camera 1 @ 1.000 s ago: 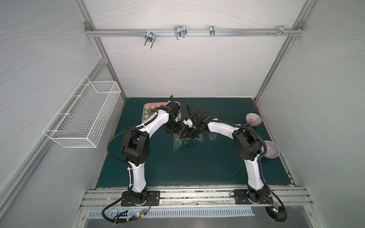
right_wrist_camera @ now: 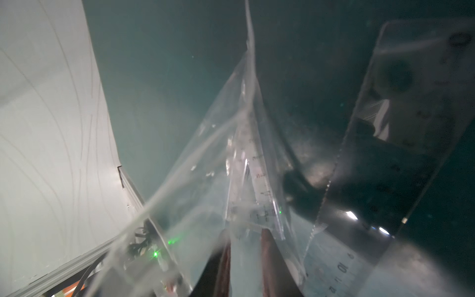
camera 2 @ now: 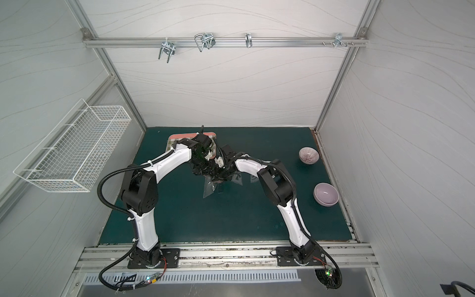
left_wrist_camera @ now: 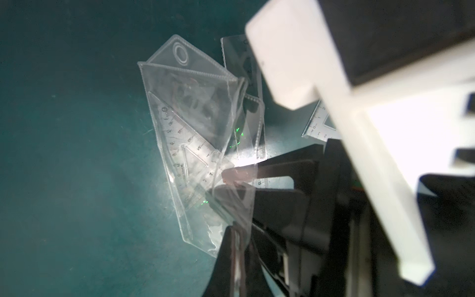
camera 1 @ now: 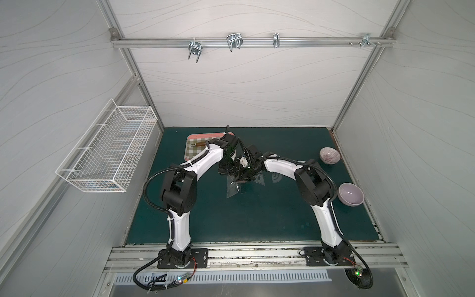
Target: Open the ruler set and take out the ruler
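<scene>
A clear plastic pouch (left_wrist_camera: pixel 198 109) hangs at the table's middle with its film spread. Inside it shows a clear set-square ruler, also seen beyond the right fingers as a ruler (right_wrist_camera: pixel 259 183) in the right wrist view. At the bottom of the left wrist view, my left gripper is shut on the pouch's thin edge. My right gripper stands open at the pouch's spread mouth, film on both sides and nothing gripped. In the left wrist view its fingertips (left_wrist_camera: pixel 235 174) show through the film.
A clear straight ruler (right_wrist_camera: pixel 410 99) lies on the green table beside the pouch. Another set square (left_wrist_camera: pixel 321 123) and a protractor (camera 1: pixel 276 177) lie to the right. A pink-rimmed tray (camera 1: pixel 207 135) sits behind the left arm. Two bowls stand far right; the front table is clear.
My right gripper has moved left toward the pouch and the left gripper. The left arm has shifted slightly to the right, bringing the grippers close together.
</scene>
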